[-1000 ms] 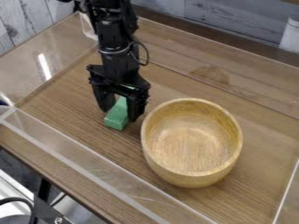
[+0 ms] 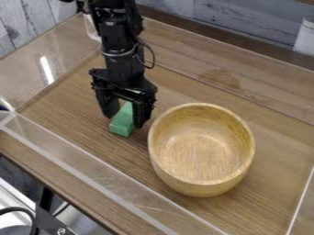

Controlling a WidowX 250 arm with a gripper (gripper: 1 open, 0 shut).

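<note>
The black arm comes down from the top centre to my gripper (image 2: 124,105), which is open, its dark fingers around the upper part of a green block (image 2: 121,125) on the wooden table (image 2: 73,110). The fingers hide part of the block; whether they touch it is unclear.
A large round wooden bowl (image 2: 200,149) stands just right of the block. A white cylindrical object (image 2: 306,37) is at the back right edge. The back and left of the tabletop are mostly clear.
My gripper has shifted very slightly around the block; little else differs.
</note>
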